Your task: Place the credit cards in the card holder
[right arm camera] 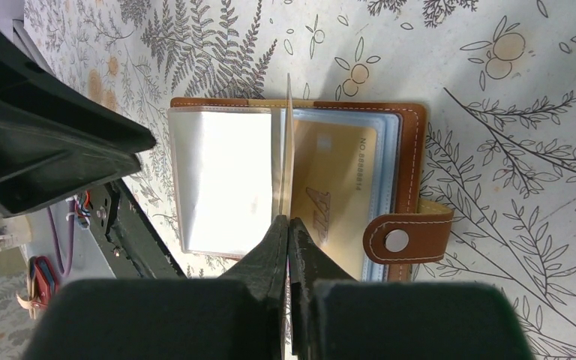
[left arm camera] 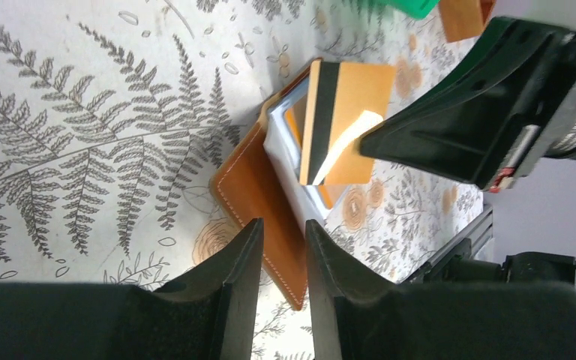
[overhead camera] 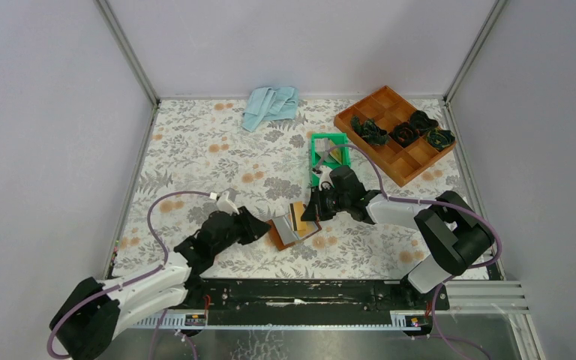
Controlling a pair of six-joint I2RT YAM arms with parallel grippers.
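The brown card holder lies unfolded on the table between my arms. In the right wrist view a gold card sits in its right-hand clear pocket, while a whitish sleeve covers the left half. Another gold card with a black stripe stands up over the middle of the holder, edge-on to the right wrist camera. My right gripper is shut on this card. My left gripper is open beside the holder's left edge, nothing between its fingers.
Behind the right gripper is a green tray with more cards inside. A wooden compartment box holding dark bundles stands at the back right, and a blue cloth lies at the back. The left side of the table is clear.
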